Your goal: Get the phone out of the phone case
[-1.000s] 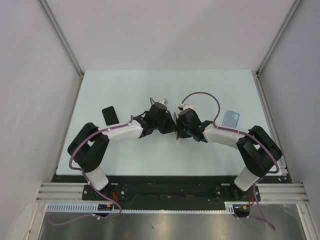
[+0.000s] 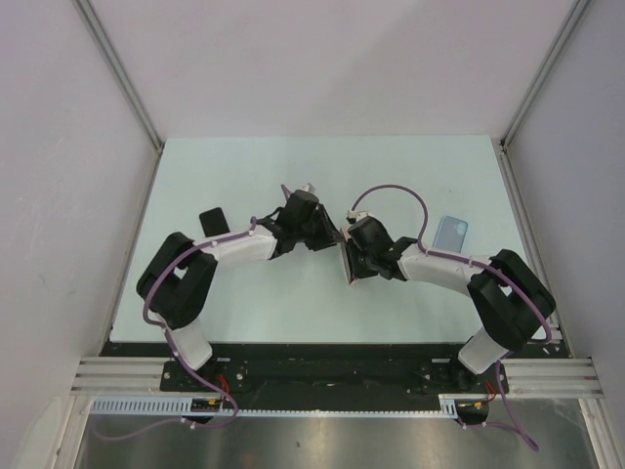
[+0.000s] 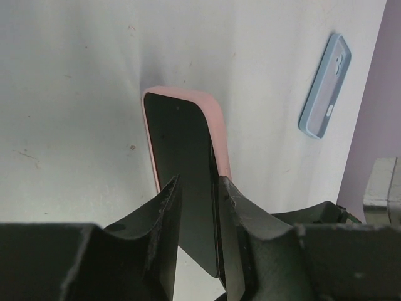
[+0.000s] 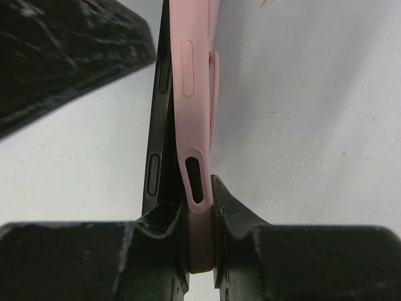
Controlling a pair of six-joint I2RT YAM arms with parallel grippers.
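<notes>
A black phone (image 3: 182,144) stands on edge, partly inside its pink case (image 3: 216,122); along the near side, phone and case have come apart. In the right wrist view, the phone (image 4: 160,135) shows to the left of the case (image 4: 192,119). My right gripper is shut on the near end of the pink case. Just left of the phone's screen side, my left gripper (image 2: 338,237) stands open; its fingertips (image 3: 174,188) appear in front of the screen in the left wrist view. Whether they touch it I cannot tell.
A black phone-like slab (image 2: 214,222) lies at the left of the white table (image 2: 244,308). A light blue case (image 2: 450,234) lies at the right. The table's back and front middle are clear. Both arms are very close together at the centre.
My left gripper has moved a little toward the back of the table and is still close to the phone. The right gripper and the case have shifted slightly toward the front.
</notes>
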